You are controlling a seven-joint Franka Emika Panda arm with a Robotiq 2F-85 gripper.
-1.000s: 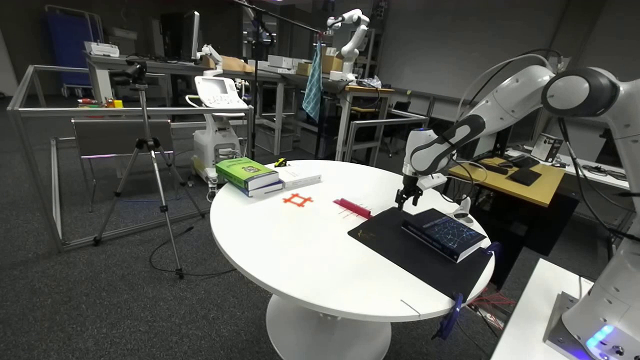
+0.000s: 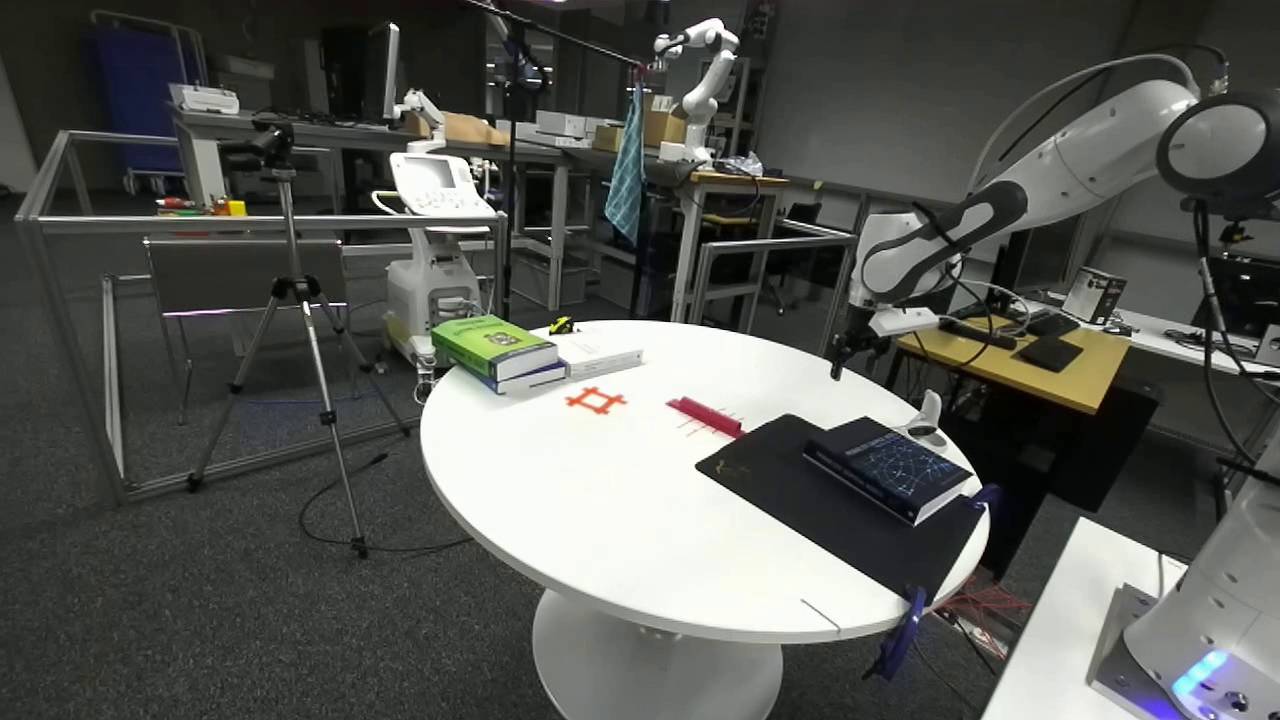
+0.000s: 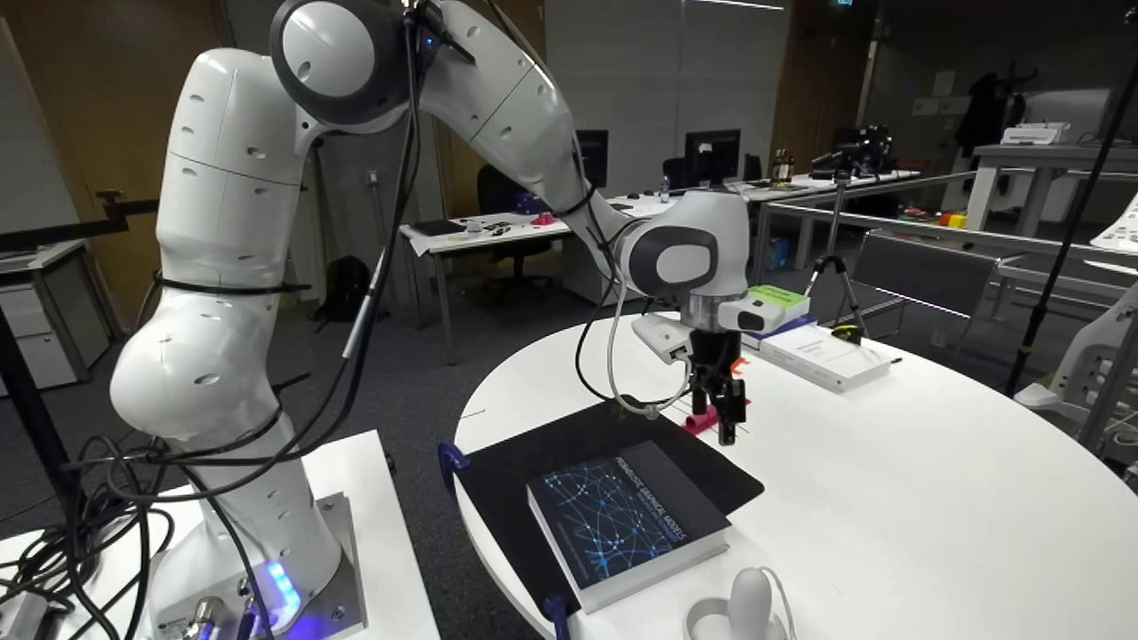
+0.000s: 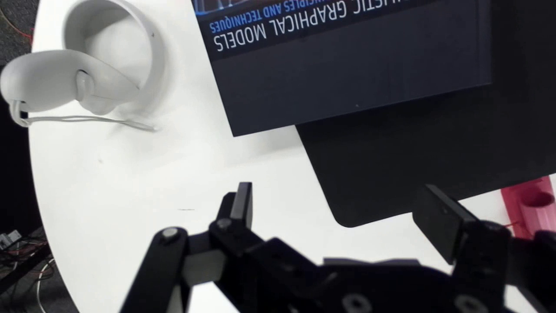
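Observation:
My gripper is open, its two fingers wide apart with nothing between them in the wrist view. It hangs above the white table (image 3: 917,480), clear of the surface, past the corner of a black mat (image 4: 359,161). On that mat lies a thick dark book (image 3: 629,512) with a blue network cover, flat and apart from the gripper. A white controller with a ring (image 4: 107,78) rests on the table beside the book. In exterior view 1, the gripper (image 2: 854,346) shows only as a small dark shape.
A red holder (image 2: 705,416) and an orange square frame (image 2: 596,400) lie beyond the mat. Stacked green and blue books (image 2: 494,348) and a white book (image 3: 823,356) sit at the far side. Blue clamps (image 2: 908,630) grip the table edge. The left table half is largely free.
The gripper has risen from near the mat's edge and moved to the right in exterior view 1, with the arm drawn up. The books, mat and holder have not moved.

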